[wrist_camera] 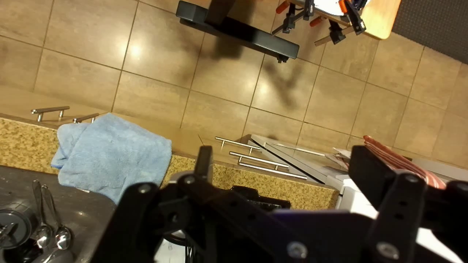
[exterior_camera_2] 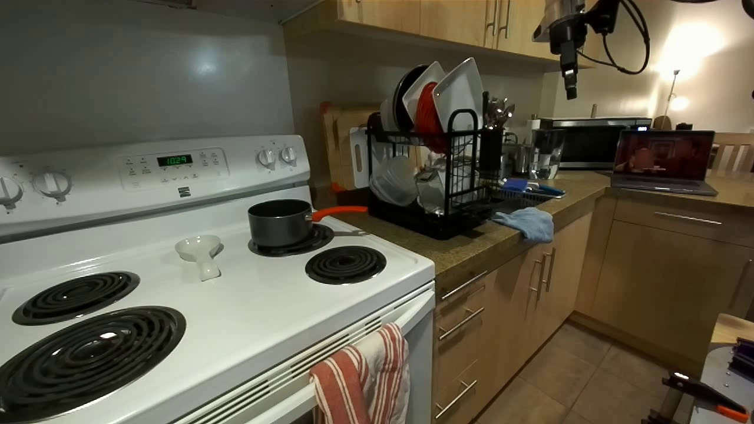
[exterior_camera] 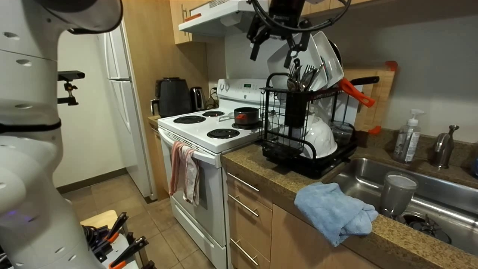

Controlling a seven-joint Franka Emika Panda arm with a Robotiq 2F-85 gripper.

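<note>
My gripper (exterior_camera: 271, 59) hangs open in the air, above and in front of the cutlery side of the black dish rack (exterior_camera: 286, 134). Its two fingers stand wide apart with nothing between them, as the wrist view also shows with the gripper spread over the counter edge. A blue cloth (exterior_camera: 336, 210) lies crumpled over the counter's front edge beside the sink. On the back right burner sits a dark pot (exterior_camera_2: 279, 222) with a red handle. A white spoon rest (exterior_camera_2: 199, 252) lies between the burners. The striped towel (exterior_camera: 184, 170) hangs from the oven handle.
Plates, bowls and upright cutlery (exterior_camera: 301, 77) fill the rack. In the sink (exterior_camera: 363, 172) stands a clear cup (exterior_camera: 397, 192); a soap bottle (exterior_camera: 406, 139) is behind it. The range hood (exterior_camera: 219, 20) is close to the gripper's left. The front right burner (exterior_camera_2: 346, 264) is empty.
</note>
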